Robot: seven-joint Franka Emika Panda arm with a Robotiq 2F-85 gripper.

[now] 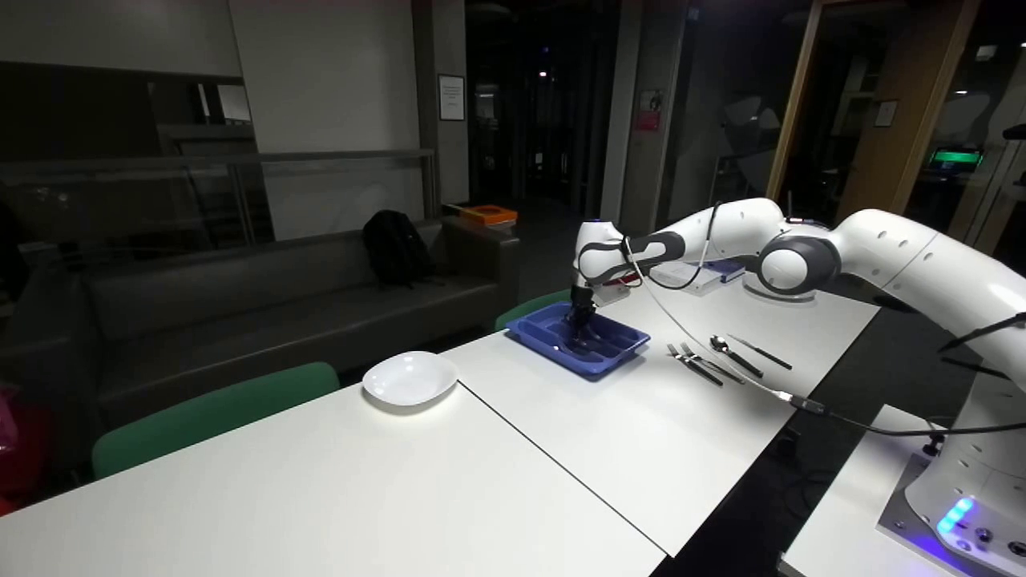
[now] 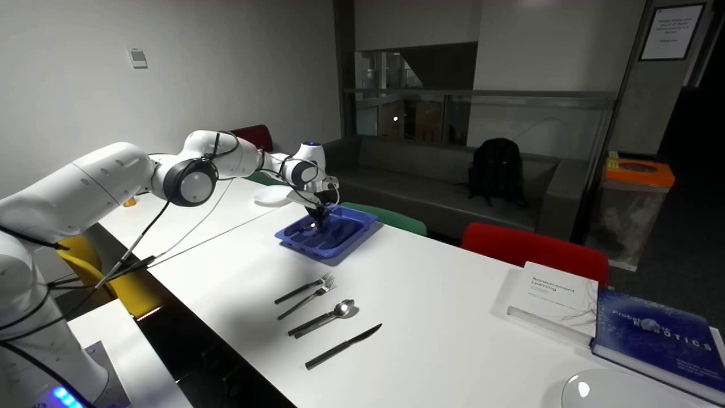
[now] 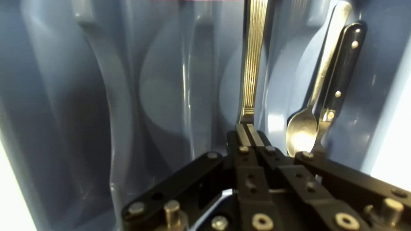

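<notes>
A blue cutlery tray [image 1: 530, 337] stands on the white table, with my gripper pointing down into it. The fingers [image 3: 242, 135] are pressed together, with only a thin dark line showing between them. A utensil with a ribbed metal handle [image 3: 253, 57] runs right up to the fingertips in the wrist view. Its other end is hidden under the gripper, and whether its thin neck is pinched does not show. In the compartment to the right lie a small spoon [image 3: 302, 132] and a black-handled utensil [image 3: 346, 57].
Forks [image 2: 303, 290], spoons [image 2: 326, 319] and a knife [image 2: 344, 345] lie on the table nearer the arm's base. A white bowl [image 1: 410, 378] sits beyond the tray. Books [image 2: 556, 298] lie farther along. The table between is free.
</notes>
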